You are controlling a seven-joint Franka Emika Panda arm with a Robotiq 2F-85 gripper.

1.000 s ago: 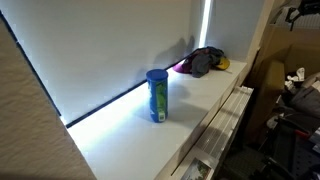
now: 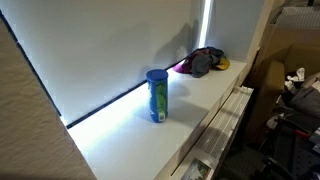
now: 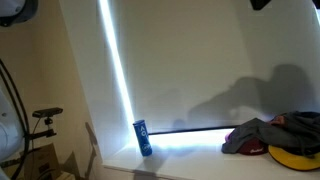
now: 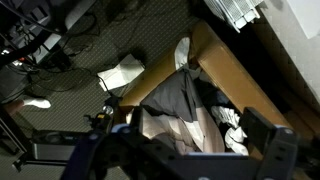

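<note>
My gripper stands open in the wrist view, its dark fingers parted along the bottom edge with nothing held between them. Below it a cardboard box (image 4: pixel 222 62) contains dark and pale striped cloth (image 4: pixel 185 105) and a white crumpled item (image 4: pixel 230 130). In exterior view 1 only a bit of the gripper shows at the top right edge, above the box (image 2: pixel 268 85). A blue cylindrical can (image 2: pixel 157 98) stands upright on the white ledge (image 2: pixel 120 145). Farther along it lies a heap of dark caps or cloth (image 2: pixel 203 61), with purple and yellow parts.
A white wall (image 2: pixel 90 45) backs the ledge, with bright light along its foot. A lower shelf edge (image 2: pixel 215 130) runs along the front. Dark floor (image 4: pixel 120 45) with cables and a white paper (image 4: pixel 121 72) lies beside the box. Between can and heap the ledge is clear.
The can and the heap have not moved.
</note>
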